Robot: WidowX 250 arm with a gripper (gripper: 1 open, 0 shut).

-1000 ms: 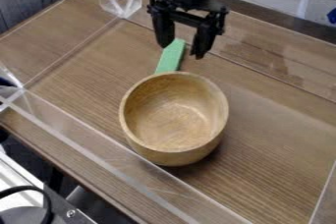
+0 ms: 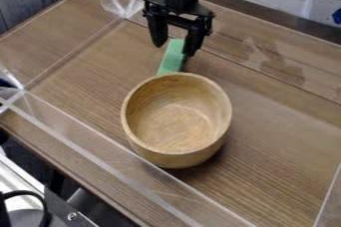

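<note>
My gripper [image 2: 174,34] hangs at the top centre, open, its black fingers spread above a green block [image 2: 172,58]. The green block lies flat on the wooden table, just behind a wooden bowl [image 2: 176,141]. The bowl is empty and stands upright in the middle of the table. Whether the fingers touch the block cannot be told.
Clear plastic walls [image 2: 122,173] edge the table [image 2: 266,121] along the near left and at the sides. The table is bare right and left of the bowl. A white object with a black cable is at the bottom left, off the table.
My gripper has moved a little to the left. The bowl and green block look unmoved.
</note>
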